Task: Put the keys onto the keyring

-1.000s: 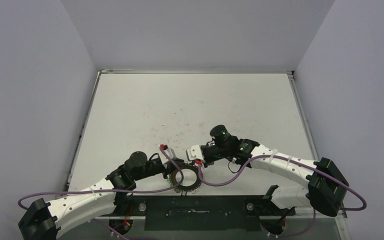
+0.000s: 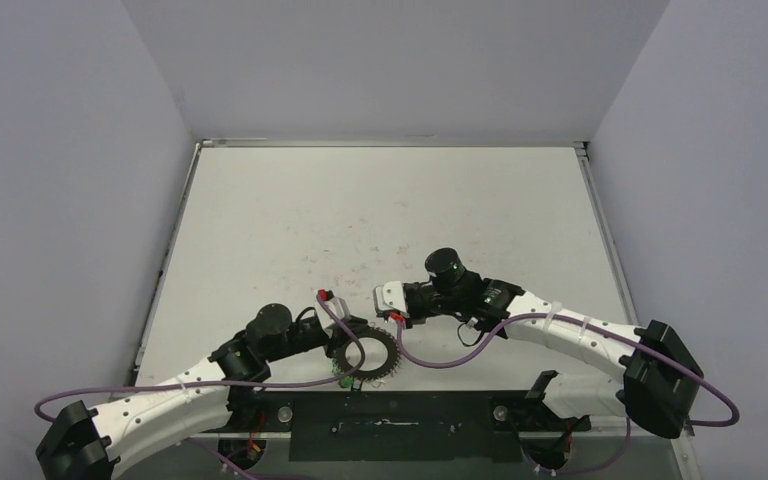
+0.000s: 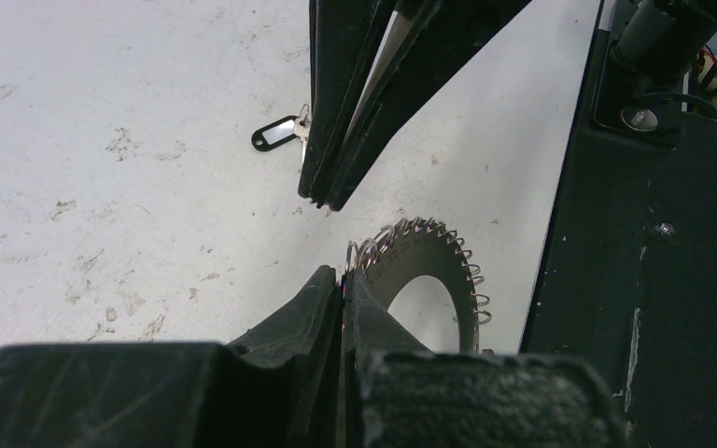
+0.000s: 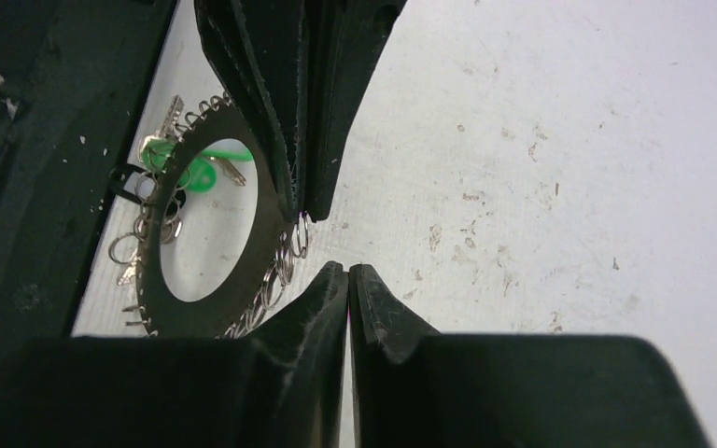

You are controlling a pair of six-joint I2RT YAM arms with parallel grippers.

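Observation:
The keyring is a dark toothed disc with wire loops, near the table's front edge. My left gripper is shut at one of its loops. My right gripper has its fingertips close together just in front of the loops in the right wrist view; its exact opening is unclear. A key with a black tag lies on the table beyond the grippers in the left wrist view. Keys with green and black tags are seen behind the ring in the right wrist view.
The white table is clear at the back. A dark front rail borders the work area, and walls stand on three sides.
The left arm looks almost unchanged.

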